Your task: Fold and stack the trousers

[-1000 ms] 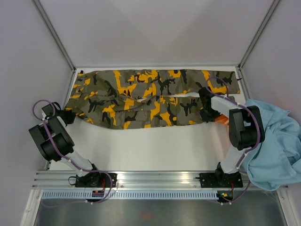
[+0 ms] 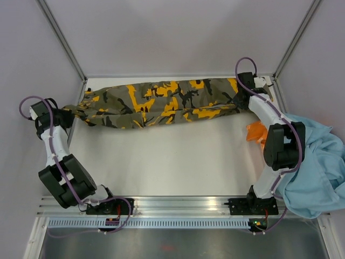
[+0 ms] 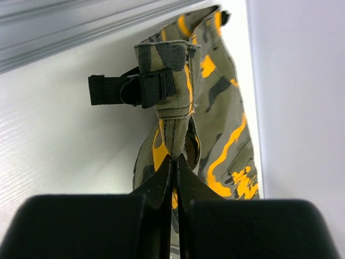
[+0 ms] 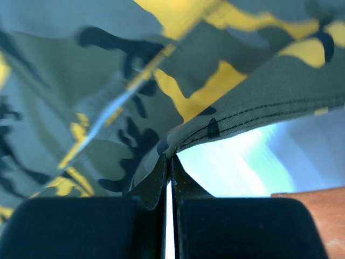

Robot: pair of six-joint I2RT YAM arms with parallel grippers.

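Camouflage trousers [image 2: 161,100] in olive, black and yellow stretch sideways along the back of the white table, one part folded up toward the other. At the left, my left gripper [image 2: 65,115] is shut on a bunched end of the fabric, which shows a black strap [image 3: 110,90] in the left wrist view. At the back right, my right gripper [image 2: 238,101] is shut on a seamed edge of the trousers [image 4: 259,91], seen at its fingertips in the right wrist view.
An orange cloth [image 2: 256,131] lies beside the right arm. A large light blue cloth [image 2: 312,167] fills the right side. The front and middle of the table [image 2: 161,162] are clear.
Both grippers have moved toward the back with the trousers' front part, which now covers much less of the table and lies up against the back part.
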